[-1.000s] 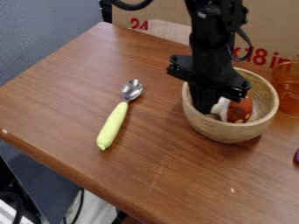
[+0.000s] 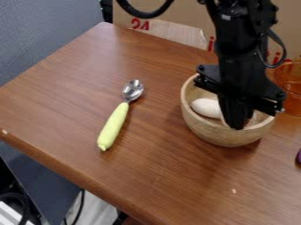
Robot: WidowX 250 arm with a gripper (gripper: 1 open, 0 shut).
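Note:
My black gripper (image 2: 235, 114) reaches down into the right part of a wooden bowl (image 2: 198, 126) at the right of the camera view. A white, rounded object (image 2: 206, 108) lies in the bowl just left of the fingertips. The gripper hides much of the bowl's contents, and I cannot see whether it is open or shut, or on what.
A spoon with a pale yellow handle (image 2: 114, 122) lies left of the bowl. An orange transparent container (image 2: 290, 88) stands behind at the right, and a dark object (image 2: 297, 156) sits at the right edge. The table (image 2: 83, 79) is otherwise largely clear.
My gripper has moved to the right within the bowl. The reddish item seen about a second ago beside the white one is now mostly hidden behind the gripper.

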